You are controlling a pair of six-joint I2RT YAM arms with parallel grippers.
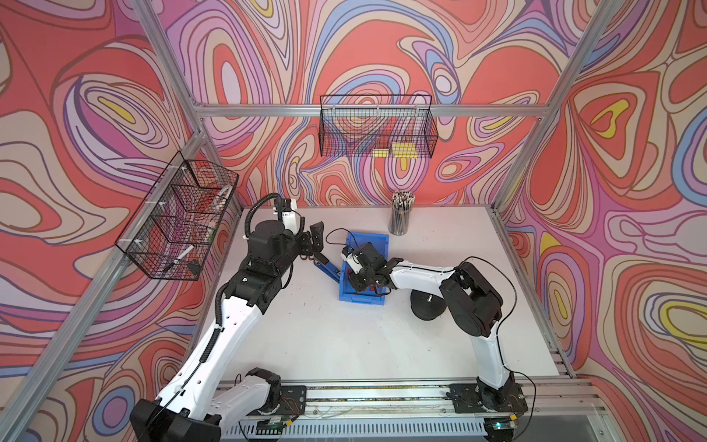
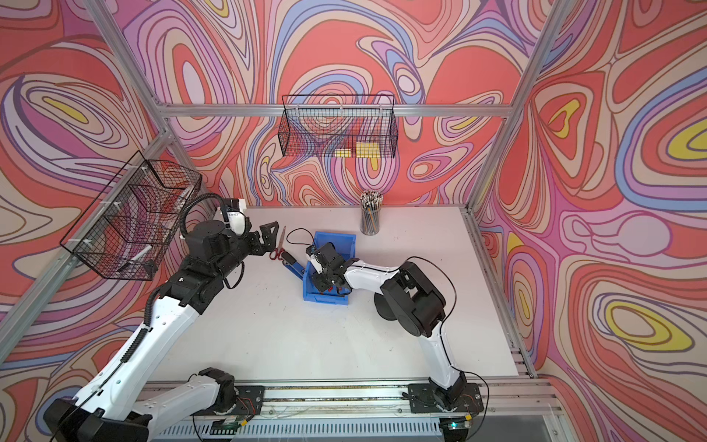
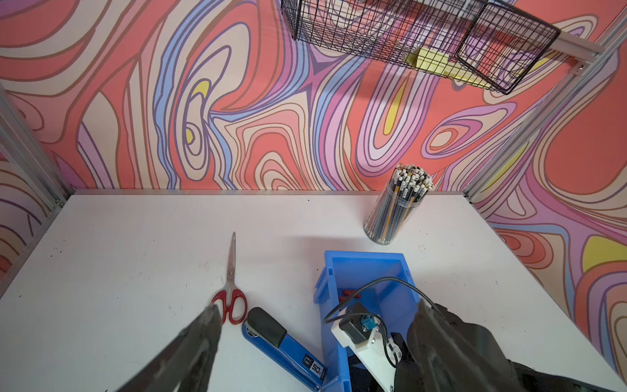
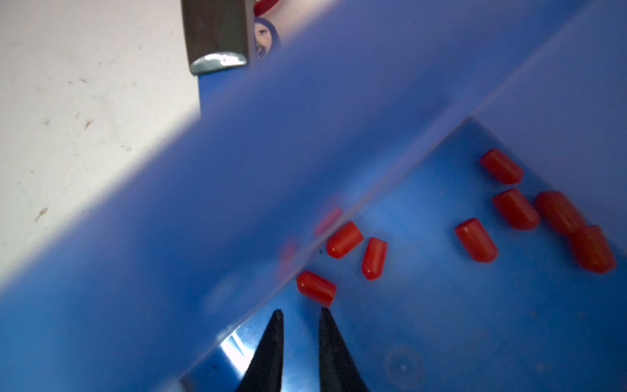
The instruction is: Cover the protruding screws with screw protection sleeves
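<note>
Several red sleeves lie on the floor of a blue bin [image 1: 362, 298]. In the right wrist view, one red sleeve [image 4: 316, 288] lies just beyond the fingertips of my right gripper, near the bin's wall. That gripper is partly open inside the bin, with nothing visible between its fingers. Two more sleeves rest close by, and others are gathered by the far wall. My left gripper is open and empty, raised left of the bin. A dark round piece [image 1: 427, 305] sits under the right arm, with a small bright spot on it; screws cannot be made out.
A blue stapler [image 3: 287, 352] lies against the bin's left side, with red-handled scissors [image 3: 230, 287] behind it. A cup of pencils [image 1: 400, 213] stands at the back. The front of the table is clear.
</note>
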